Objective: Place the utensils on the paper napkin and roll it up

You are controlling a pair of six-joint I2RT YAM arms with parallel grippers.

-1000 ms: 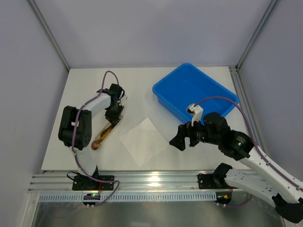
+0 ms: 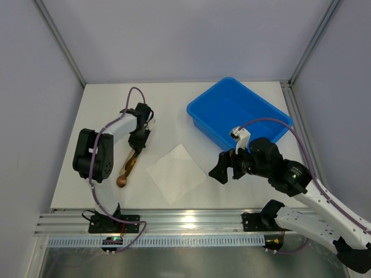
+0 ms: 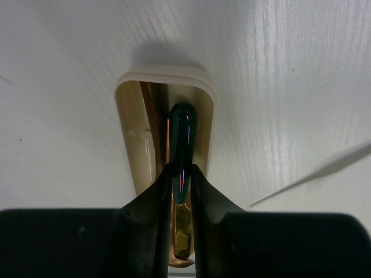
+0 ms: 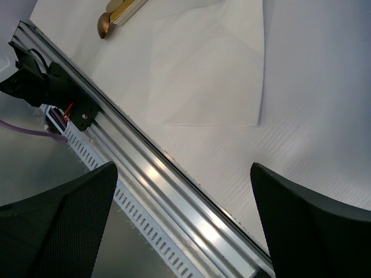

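My left gripper is over a long cream utensil case (image 3: 133, 156) at the left of the table, its fingertips at a dark-handled utensil (image 3: 183, 133); whether they grip it is unclear. A copper spoon (image 2: 122, 180) pokes out of the case's near end, with a gold-toned piece (image 3: 182, 226) beside the handle. The square white napkin (image 2: 177, 172) lies flat in the centre. My right gripper (image 2: 225, 167) stands open and empty to the right of the napkin.
A blue bin (image 2: 237, 110) occupies the back right. Metal rails (image 2: 185, 214) edge the front. The table around the napkin is clear.
Compared with a second ago, the spoon end of the case has shifted slightly right and down, and my left arm has moved slightly. The right arm is unchanged.
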